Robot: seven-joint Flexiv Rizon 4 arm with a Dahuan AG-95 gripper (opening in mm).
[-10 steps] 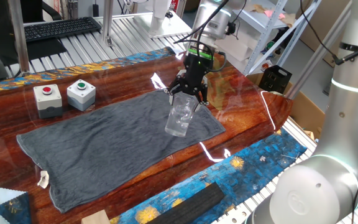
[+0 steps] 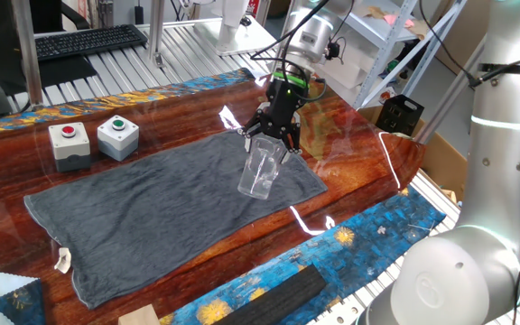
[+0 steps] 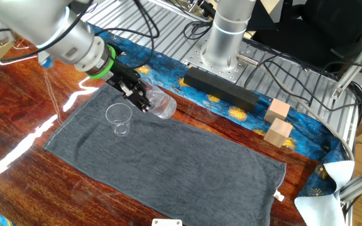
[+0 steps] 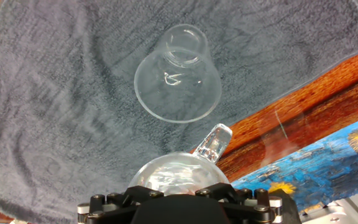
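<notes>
A clear glass mug [image 3: 163, 104] is held tilted in my gripper [image 3: 143, 102], which is shut on it. In the wrist view the mug [image 4: 176, 173] shows at the bottom centre between the fingers, its handle pointing up and to the right. A clear footed glass [image 4: 179, 84] is just ahead of the mug, over the grey towel. Exterior view 2 has this footed glass [image 3: 119, 118] to the left of the mug, apart from it. In exterior view 1 the clear outlines overlap below the gripper [image 2: 272, 144], so the two are hard to separate.
The grey towel [image 2: 152, 212] is spread on the glossy wooden table, mostly bare. Two button boxes [image 2: 70, 146] sit beyond its edge. A black bar [image 3: 220, 86] and two wooden blocks [image 3: 278, 132] lie along the blue cloth strip.
My gripper and the clear glassware below it have shifted only very slightly. The arm link at the right of exterior view 1 has turned a little. The towel and boxes are unmoved.
</notes>
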